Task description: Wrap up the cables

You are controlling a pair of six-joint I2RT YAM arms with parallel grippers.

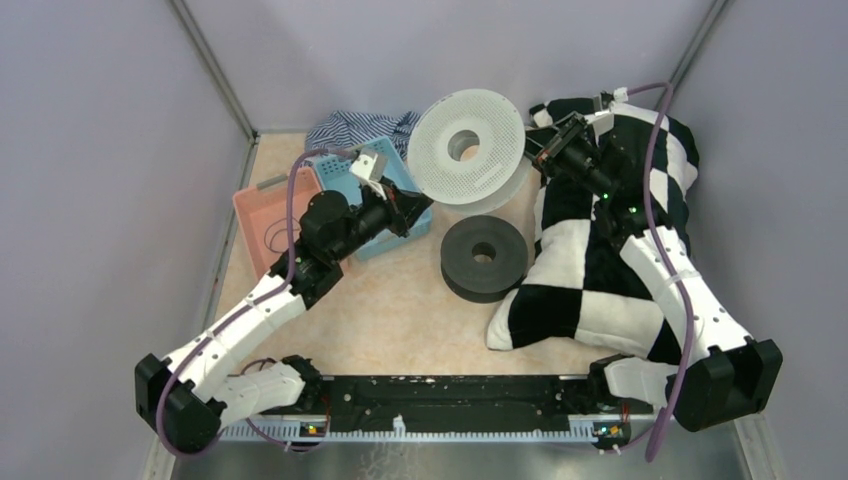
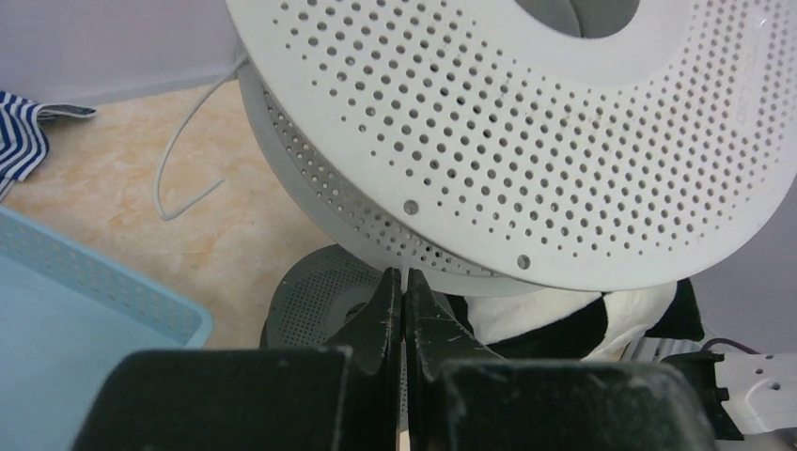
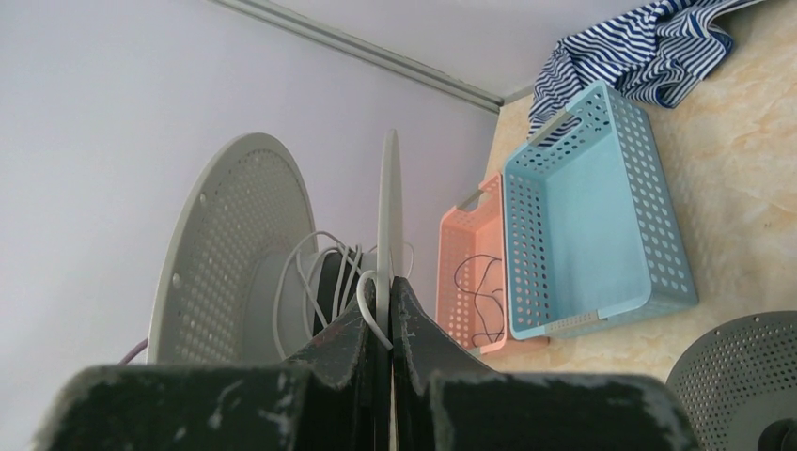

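A white perforated spool (image 1: pixel 490 130) is held up above the table, tilted. My right gripper is shut on the thin rim of one flange, seen edge-on between its fingers. White cable (image 3: pixel 305 272) loops loosely around the spool's core, between the flanges. In the left wrist view, a bent length of the white cable (image 2: pixel 167 178) hangs out with a free end. My left gripper is just below the near flange, its fingers shut with nothing between the tips.
A dark grey spool (image 1: pixel 484 258) lies flat on the table. Blue (image 3: pixel 601 207) and pink (image 1: pixel 265 225) baskets stand at left, the pink one holding a dark cable. A striped cloth (image 1: pixel 360 130) lies behind; a checkered cushion (image 1: pixel 580 250) fills the right. The front table is clear.
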